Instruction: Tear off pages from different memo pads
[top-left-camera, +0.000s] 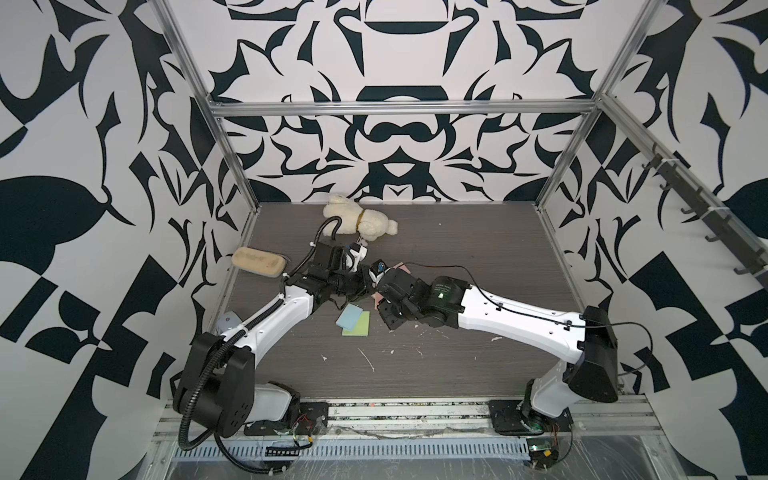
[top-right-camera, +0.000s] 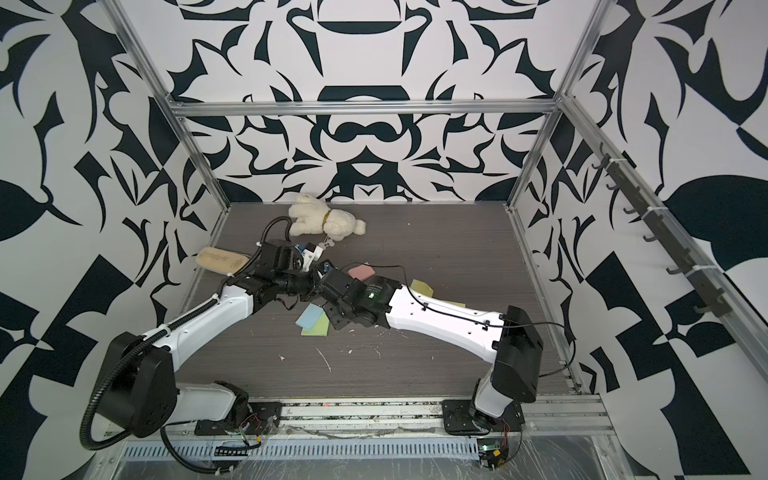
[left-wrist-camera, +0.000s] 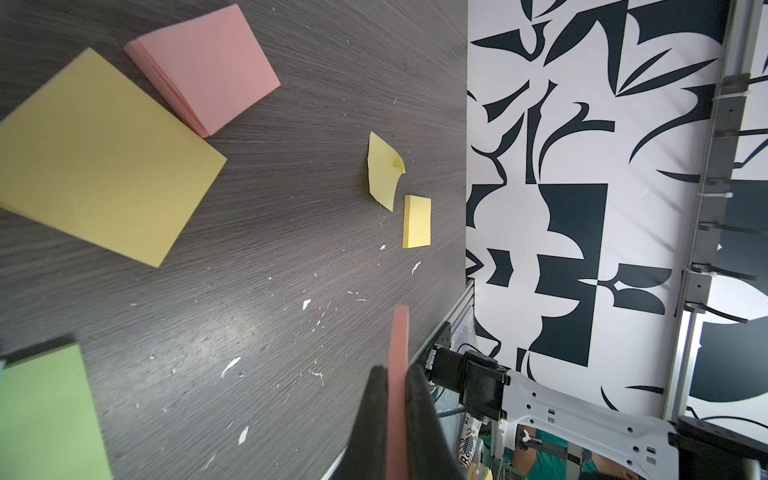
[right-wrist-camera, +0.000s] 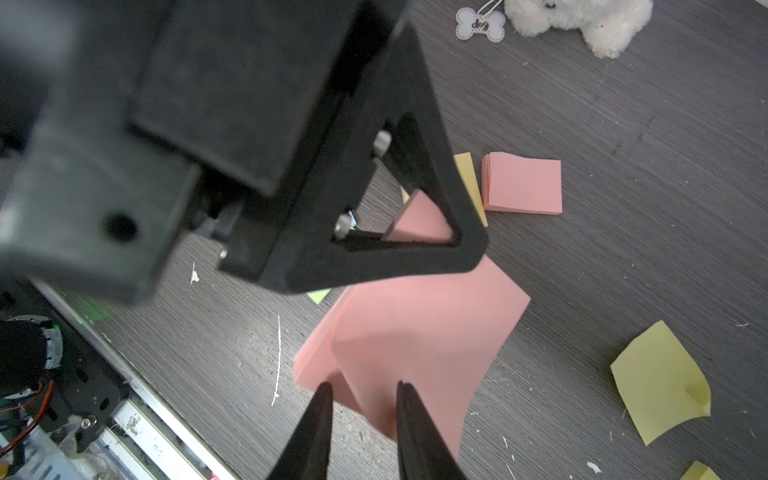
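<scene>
My left gripper is shut on pink memo sheets, seen edge-on as a thin strip in the left wrist view. In the right wrist view, these sheets hang below the left gripper's black finger (right-wrist-camera: 376, 268), the front one splayed from those behind. My right gripper is open, its tips at the sheets' lower corner; whether they touch it I cannot tell. On the table lie a yellow pad (left-wrist-camera: 112, 160), a pink pad (left-wrist-camera: 208, 68) beside it and a green pad (left-wrist-camera: 52, 420). A blue pad (top-left-camera: 349, 317) overlaps the green one.
A loose curled yellow sheet (left-wrist-camera: 385, 172) lies near a small yellow pad (left-wrist-camera: 417, 222). Behind the arms is a white plush dog (top-left-camera: 360, 218); a tan oblong object (top-left-camera: 258, 261) sits at the left edge. Paper scraps dot the front. The back right table is clear.
</scene>
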